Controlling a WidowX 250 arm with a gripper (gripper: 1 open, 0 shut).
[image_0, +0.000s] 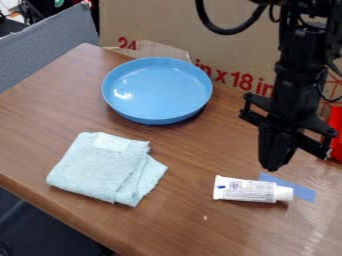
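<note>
The black gripper (274, 160) hangs at the right, above and behind a white tube (247, 189) lying on the wooden table beside a blue tape square. Whether its fingers are open or shut is hard to tell. A folded pale blue cloth (104, 170) lies at the front left. A blue plate (156, 88) sits at the back.
A cardboard box (187, 35) stands along the back. A red object (335, 138) is partly hidden at the right edge. The middle of the table (181, 145) is clear. The table's left edge borders a grey fabric-like surface.
</note>
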